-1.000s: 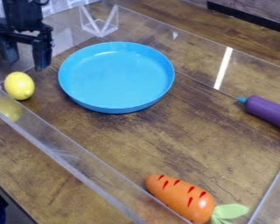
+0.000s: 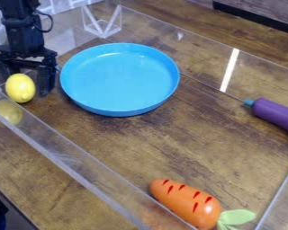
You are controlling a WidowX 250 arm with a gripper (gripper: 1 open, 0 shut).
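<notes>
A yellow lemon-like toy (image 2: 21,88) rests on the wooden table at the left, near the clear wall. My black gripper (image 2: 24,74) has its fingers down just behind it, at the left edge of the view. A blue plate (image 2: 119,78) lies just to the right.
A purple eggplant toy (image 2: 274,115) lies at the right, an orange carrot toy (image 2: 186,203) at the bottom right. Clear plastic walls border the area. The middle of the table (image 2: 171,144) is bare.
My gripper has come down from above behind the yellow toy. The plate and other toys have stayed where they were.
</notes>
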